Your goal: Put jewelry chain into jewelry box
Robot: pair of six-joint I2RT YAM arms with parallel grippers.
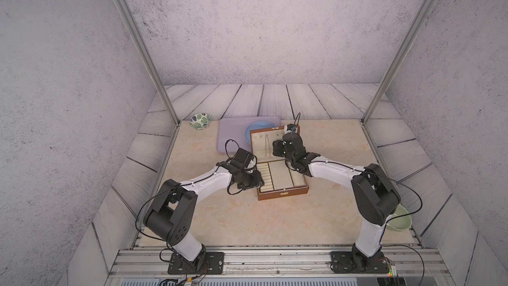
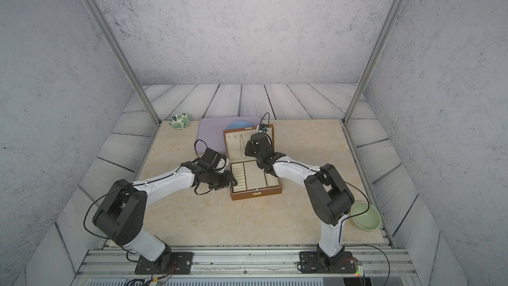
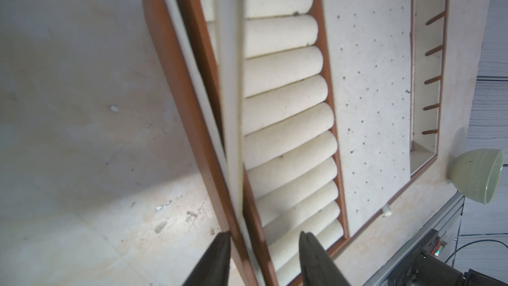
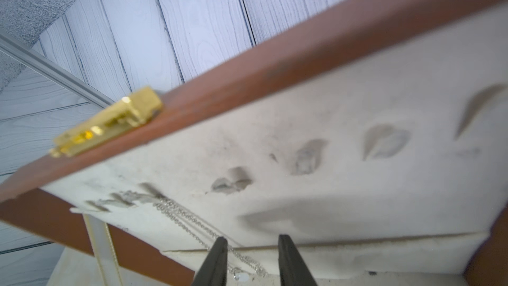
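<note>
The silver chain (image 4: 182,218) hangs from a hook at the left of the box's raised lid (image 4: 328,196) in the right wrist view. Its lower part runs behind my right gripper's left finger (image 4: 216,262), and its ends show in the gap. That right gripper is open, fingers apart; whether it touches the chain I cannot tell. The brown jewelry box (image 1: 282,193) stands with its lid up, cream rolls and compartments showing. At its left wall, my left gripper stands open, its fingertips either side of the wall's edge, nothing clearly gripped.
Behind the box lie a purple mat (image 1: 231,132) and a blue plate (image 1: 259,127). A patterned bowl (image 1: 200,121) sits at the back left, a green bowl (image 2: 365,216) at the front right. The table in front of the box is clear.
</note>
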